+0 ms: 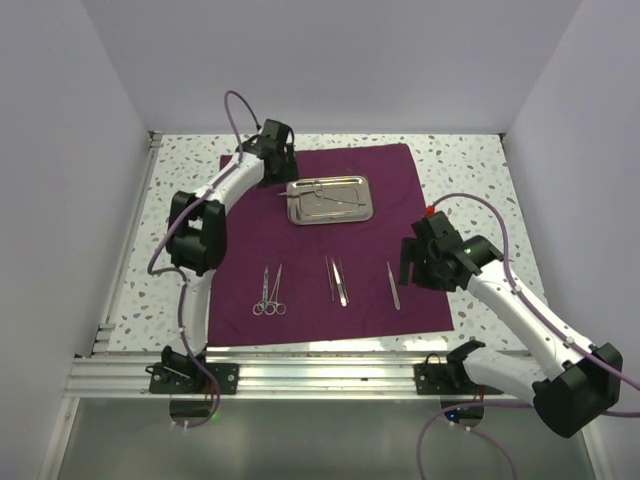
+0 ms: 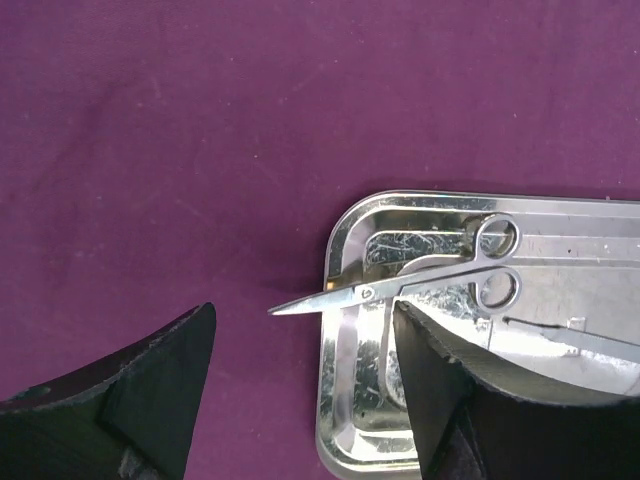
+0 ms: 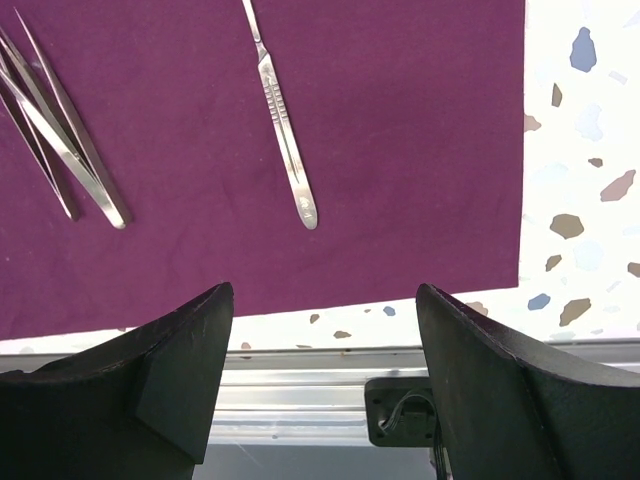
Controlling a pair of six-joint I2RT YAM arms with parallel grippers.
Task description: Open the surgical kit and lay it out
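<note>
Scissors (image 2: 430, 278) lie across the left end of the steel tray (image 1: 330, 218), tips overhanging its wall, beside a thin instrument (image 2: 590, 342). My left gripper is open and empty over the tray's left edge, just short of the scissors. On the purple cloth's lower half lie two scissor-like tools (image 1: 269, 300), several tweezers (image 1: 338, 285) and a scalpel handle (image 3: 288, 150). My right gripper hangs open and empty over the cloth's lower right part.
The purple cloth (image 1: 260, 240) covers the middle of the speckled table (image 1: 480, 180). Its centre below the tray is bare. Grey walls and metal rails border the table.
</note>
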